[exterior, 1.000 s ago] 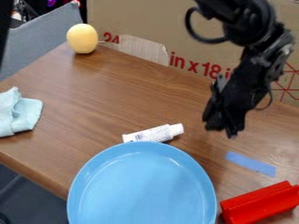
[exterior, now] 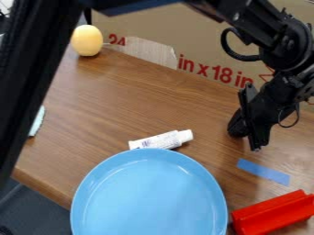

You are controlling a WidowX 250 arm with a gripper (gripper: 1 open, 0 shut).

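Note:
The black gripper (exterior: 254,132) hangs low over the right side of the wooden table, its fingers pointing down, to the right of a white tube (exterior: 160,139). It looks shut, and nothing shows between its fingers. A blue plate (exterior: 147,197) lies at the front middle. A red plastic object (exterior: 270,214) sits at the front right, beside a strip of blue tape (exterior: 263,171).
A yellow egg-shaped object (exterior: 87,39) stands at the back left. A cardboard box (exterior: 172,27) runs along the back. A dark bar covers the left edge, partly hiding a pale cloth (exterior: 37,119). The table's middle is clear.
The gripper has moved a little to the right and down. The dark bar at left has shifted rightward, covering more of the pale cloth.

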